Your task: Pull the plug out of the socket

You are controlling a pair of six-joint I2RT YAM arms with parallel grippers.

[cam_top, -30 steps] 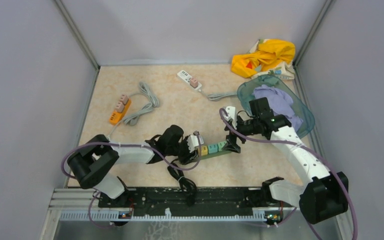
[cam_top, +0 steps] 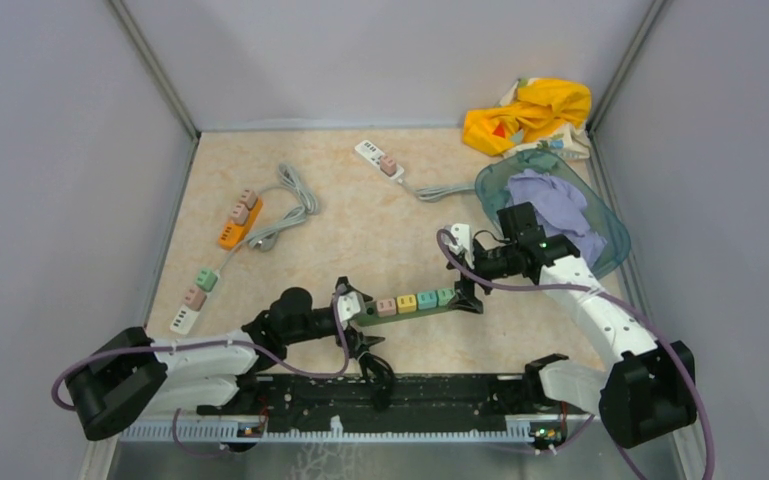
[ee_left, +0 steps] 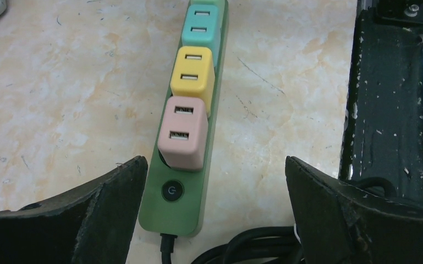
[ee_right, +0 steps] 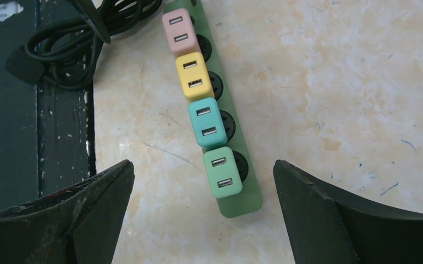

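A green power strip (ee_left: 171, 217) lies in front of me with four plugs seated along it: pink (ee_left: 183, 126), yellow (ee_left: 192, 74), teal (ee_right: 206, 122) and light green (ee_right: 221, 171). My left gripper (cam_top: 355, 320) is open at the strip's cable end; in its wrist view the pink plug stands beyond and between the fingertips, untouched. My right gripper (cam_top: 467, 280) hangs open above the strip's other end, the light green plug between and beyond its fingertips in the right wrist view, with nothing held.
Black cable coils (cam_top: 378, 375) lie at the front edge. An orange strip (cam_top: 235, 228) and a white strip (cam_top: 370, 153) with plugs lie farther back, with grey cables. A basket (cam_top: 610, 225) holding purple cloth is at the right, yellow fabric behind it.
My left gripper has drawn back to the left and toward the front, uncovering the pink plug. The right arm has shifted slightly toward the front.
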